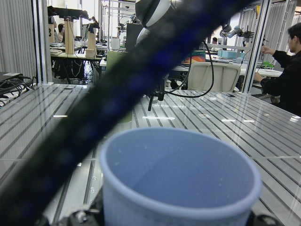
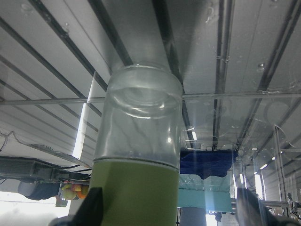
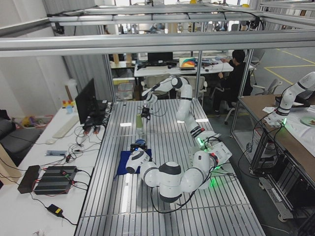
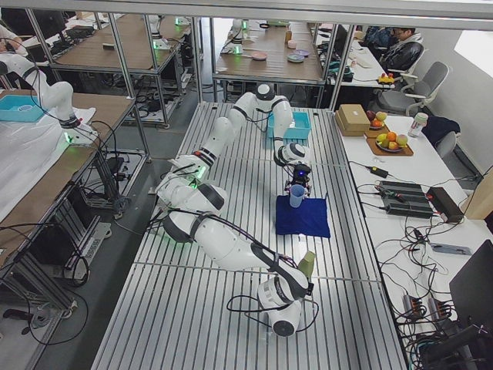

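Observation:
A light blue cup (image 4: 296, 196) is held at my left gripper (image 4: 299, 185), above a blue cloth (image 4: 302, 221) on the slatted table. In the left wrist view the cup (image 1: 181, 179) fills the lower middle, the fingers mostly hidden; my left gripper is shut on it. A green-capped clear bottle (image 3: 139, 124) is at the far end by my right gripper (image 3: 146, 110). In the right wrist view the bottle (image 2: 136, 132) stands between widely spaced, blurred finger tips; whether they touch it is unclear, and they look open.
A monitor, cables and black boxes line the side table (image 3: 59, 206). A teal bin (image 4: 300, 122) sits at one end of the slatted table. Much of the table's middle is bare.

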